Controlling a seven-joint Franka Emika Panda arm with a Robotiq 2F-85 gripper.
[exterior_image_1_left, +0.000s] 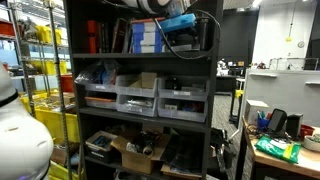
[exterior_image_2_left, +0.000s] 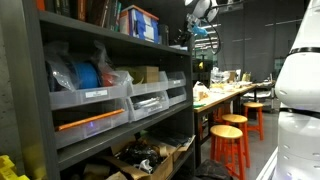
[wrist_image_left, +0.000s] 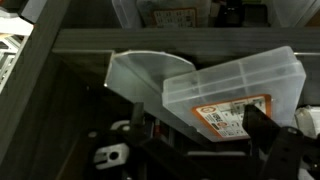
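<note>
In the wrist view my gripper is open, with its dark fingers spread along the lower part of the picture. Ahead of it lies a clear plastic box with an orange-edged white label. The right finger overlaps the box's lower right side; contact cannot be judged. Left of the box stands a grey angled plate. High at the rack's upper shelf, the arm's blue-marked end shows in exterior view 1; its fingertips are hard to make out.
A dark shelf edge crosses behind the box in the wrist view. Books and blue-white boxes fill the upper shelf. Clear bins sit below, with an open cardboard box lower down. A wooden table stands at the right.
</note>
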